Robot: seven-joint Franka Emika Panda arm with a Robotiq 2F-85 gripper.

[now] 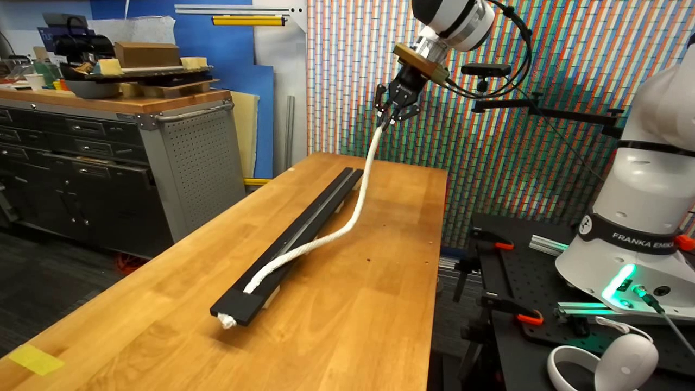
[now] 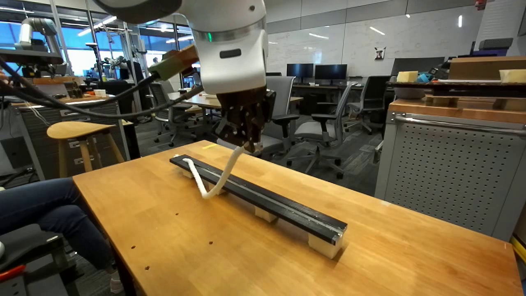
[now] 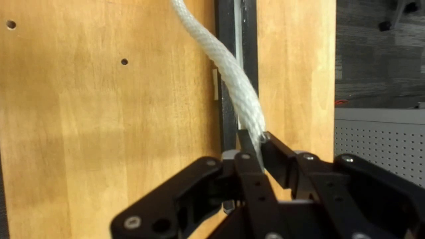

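Observation:
A white rope (image 1: pixel 352 220) runs from the near end of a long black channel (image 1: pixel 289 245) up to my gripper (image 1: pixel 387 121). In the wrist view the gripper is shut on the rope (image 3: pixel 235 75), which passes between its fingertips. The rope's other part lies over the channel's near end, and a frayed white tip pokes out at that end. From there it sags beside the channel and rises to the gripper. My gripper (image 2: pixel 249 145) hangs high above the table in exterior view 2. Most of the channel's groove shows no rope in it.
The channel stands on pale blocks (image 2: pixel 323 244) on the wooden table (image 1: pixel 365 313). Free table surface lies on both sides of it. A grey perforated cabinet (image 2: pixel 448 172) stands beyond the table edge. A person's leg (image 2: pixel 54 207) is beside the table.

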